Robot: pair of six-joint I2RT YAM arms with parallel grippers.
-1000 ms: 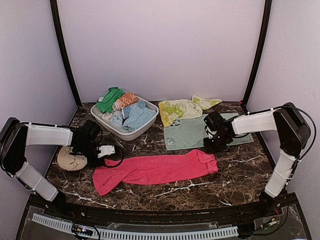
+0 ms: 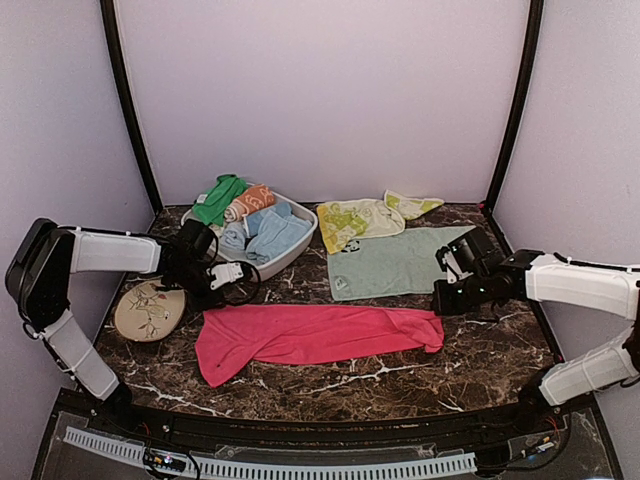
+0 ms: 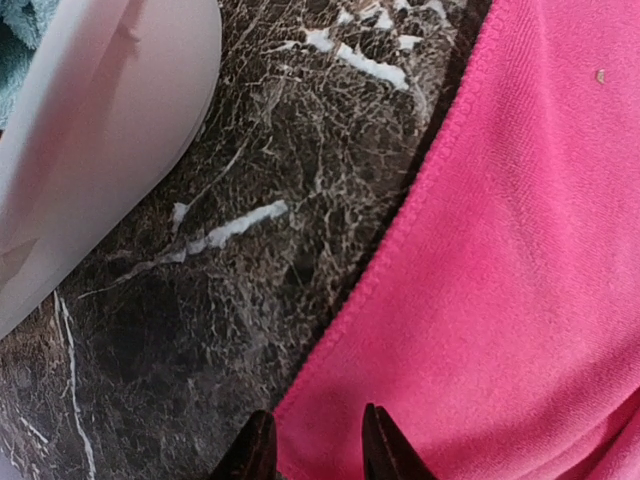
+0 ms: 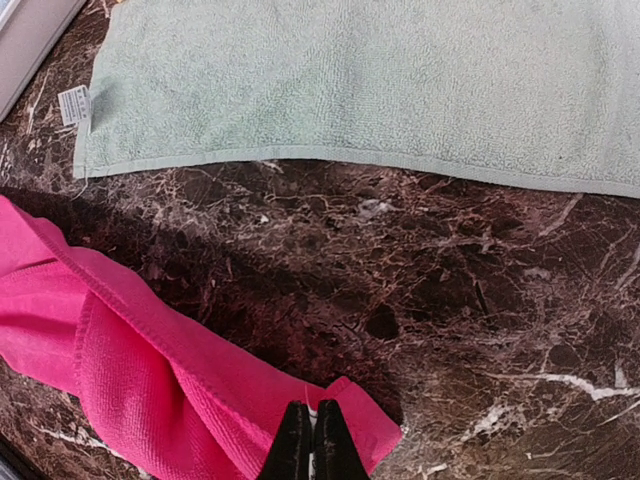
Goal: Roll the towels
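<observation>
A long pink towel [image 2: 320, 333] lies creased across the front of the dark marble table, folded over at both ends. My left gripper is open at the towel's left back corner, its fingertips over the edge. My right gripper is shut at the towel's right end, where a strip of pink cloth runs into its fingertips [image 4: 295, 430]; how much is between them is hard to tell.
A white basket [image 2: 294, 255] of rolled and folded towels stands at the back left. A pale green towel [image 2: 380, 270] and a yellow patterned cloth [image 2: 350, 220] lie behind. A round beige plate with a plant pattern [image 2: 145, 320] sits at left. The front edge strip is clear.
The right arm has moved right and toward the front, with the towel's right end shifting right. The left arm and the towel's left end have shifted right.
</observation>
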